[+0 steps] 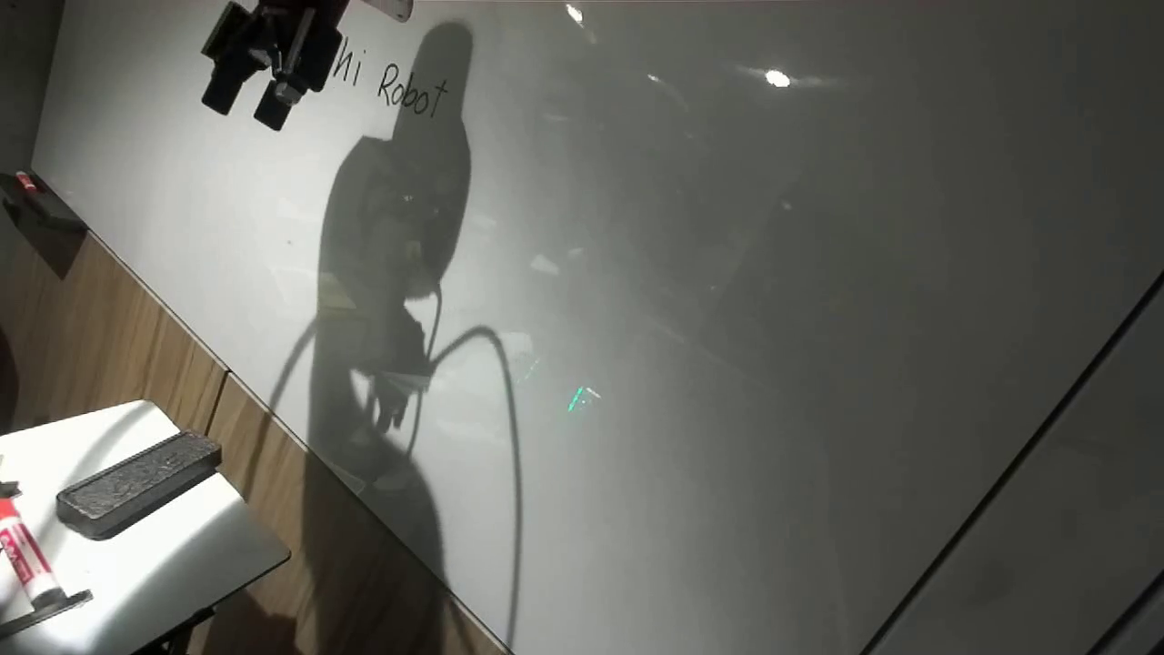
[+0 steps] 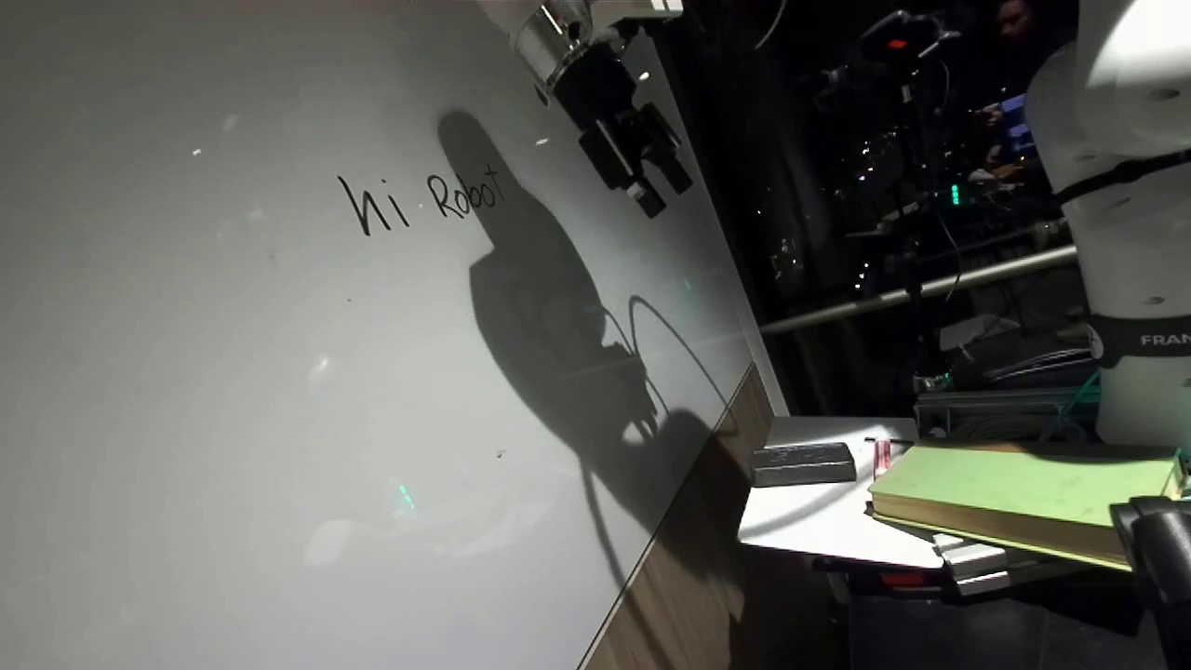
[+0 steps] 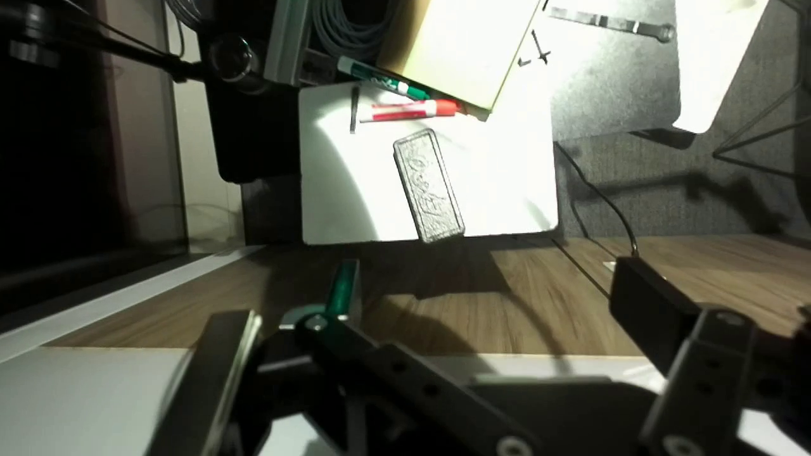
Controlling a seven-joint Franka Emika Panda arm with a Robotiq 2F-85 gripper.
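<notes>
Handwriting reading "hi Robot" in black stands on the whiteboard. My gripper is open near the upper left of the board in exterior view 1, just left of the words. From the other side, exterior view 2 has the gripper to the right of the writing, empty between its fingers. A black eraser lies on a small white table, well away from the gripper. Beside it in the wrist view are a red marker and a green marker.
A thick pale-green book lies at the table's side. A wooden strip runs between table and board. My arm's shadow falls across the board and partly over the writing. Much of the board's surface is bare.
</notes>
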